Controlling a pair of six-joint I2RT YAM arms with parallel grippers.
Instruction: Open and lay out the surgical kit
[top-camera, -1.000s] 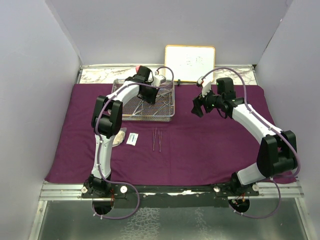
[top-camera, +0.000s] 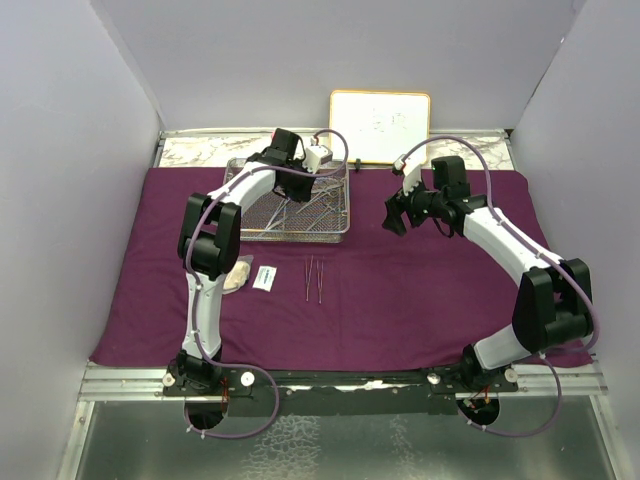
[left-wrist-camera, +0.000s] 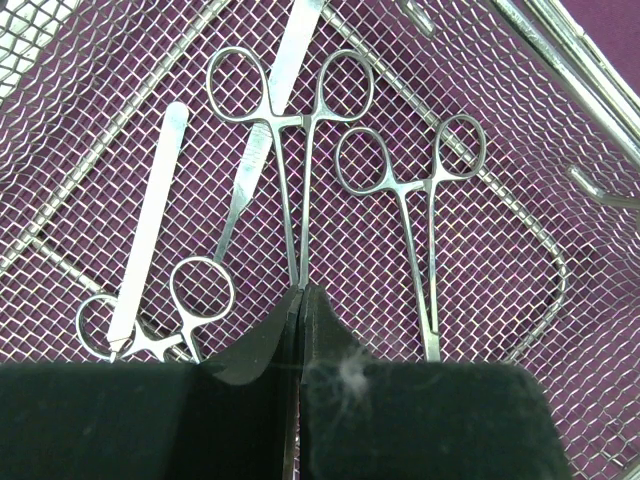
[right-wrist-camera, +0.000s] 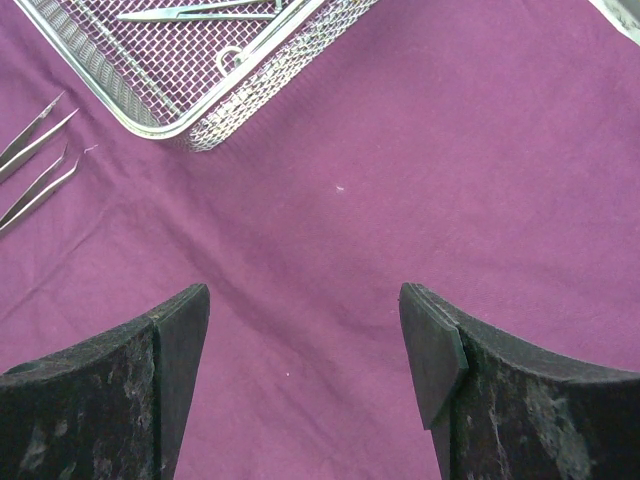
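My left gripper (top-camera: 298, 192) is over the wire mesh basket (top-camera: 343, 215), its fingers shut, tips near the shanks of upright-lying forceps. In the left wrist view the basket holds several ring-handled instruments, including middle forceps (left-wrist-camera: 283, 170) and right forceps (left-wrist-camera: 408, 230), plus flat handles (left-wrist-camera: 150, 210). Whether anything thin is between the tips I cannot tell. My right gripper stands open above bare cloth, right of the basket. Two tweezers (top-camera: 320, 280) lie on the cloth below the basket.
A white packet (top-camera: 264, 278) and a bagged item (top-camera: 238, 272) lie below the basket at left. A white board (top-camera: 380, 125) stands at the back. The purple cloth on the right is clear apart from my right arm.
My left arm has shifted slightly toward the left and back of the top view since a second ago. The right arm and the items on the cloth have not moved.
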